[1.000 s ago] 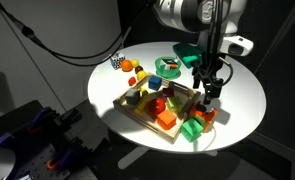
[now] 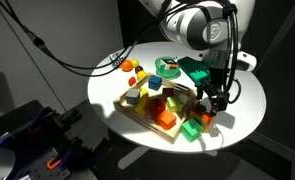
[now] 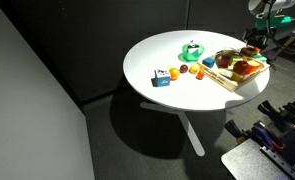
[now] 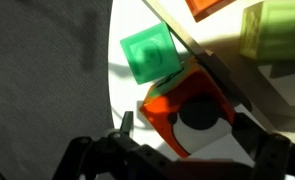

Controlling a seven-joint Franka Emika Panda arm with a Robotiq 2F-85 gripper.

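In the wrist view, a red-orange object (image 4: 165, 104) with a dark round patch lies under my gripper. The fingers stand open, one finger to either side of it; whether either touches it I cannot tell. Against its upper left is a green cube (image 4: 150, 53). From exterior view 1, my gripper (image 2: 215, 102) points down just above the orange object (image 2: 207, 122) at the right of the wooden tray. There the green block (image 2: 192, 130) sits beside it on the table. Both fingertips are hard to make out in that view.
The wooden tray (image 2: 135, 114) holds several colored blocks and toy pieces. A green bowl (image 2: 167, 69) stands behind it, with round fruits (image 2: 128, 66) to the left. In exterior view 2, a blue-and-white box (image 3: 162, 77) sits near the table edge. The white table (image 2: 237, 117) is clear at right.
The arm has come down and my gripper is now lower, close over the orange object. The tray and blocks look unmoved.
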